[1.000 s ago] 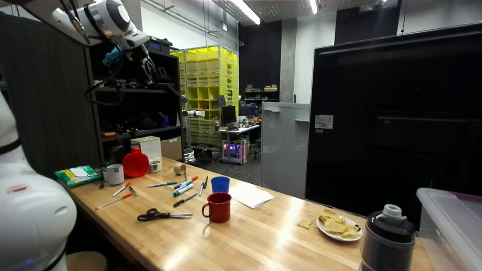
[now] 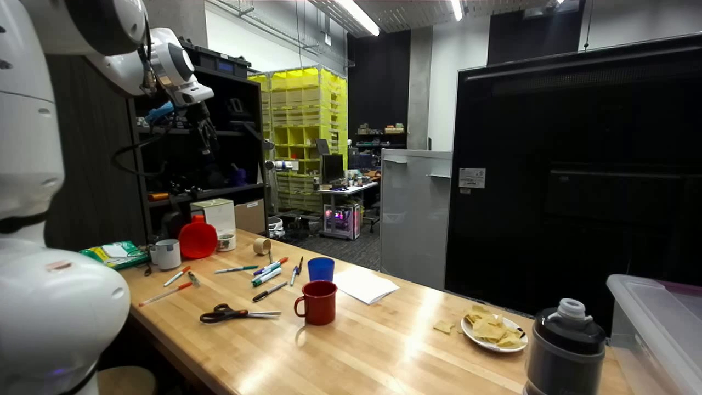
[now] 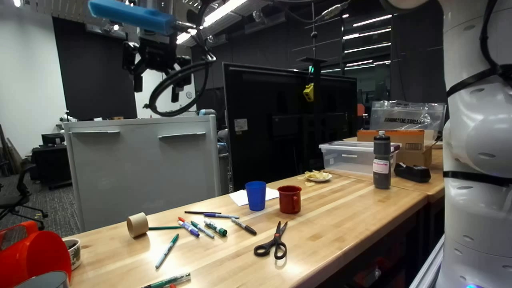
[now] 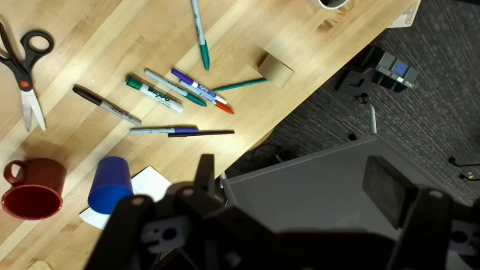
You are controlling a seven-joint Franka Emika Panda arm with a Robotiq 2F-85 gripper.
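My gripper (image 3: 157, 91) is open and empty, high above the table's far left part. In the wrist view its two fingers (image 4: 389, 191) stand wide apart, over the grey cabinet beyond the table edge. Several markers and pens (image 4: 155, 95) lie scattered on the wooden table. A blue cup (image 3: 255, 196) stands beside a red mug (image 3: 290, 199), with white paper (image 2: 363, 284) behind them. Black-handled scissors (image 2: 238, 314) lie on the near side of the mug. A tape roll (image 3: 137, 225) rests on its side by the far edge.
A plate of chips (image 2: 494, 331), a dark bottle (image 2: 566, 349) and a clear bin (image 2: 658, 329) occupy one end. At the other stand a red container (image 2: 198, 238), a grey mug (image 2: 168, 254) and a green package (image 2: 115, 254). Bare tabletop lies between mug and plate.
The arm has swung and the gripper has come lower and slightly left in exterior view 1. Its fingers point more straight down now. The table objects have not moved.
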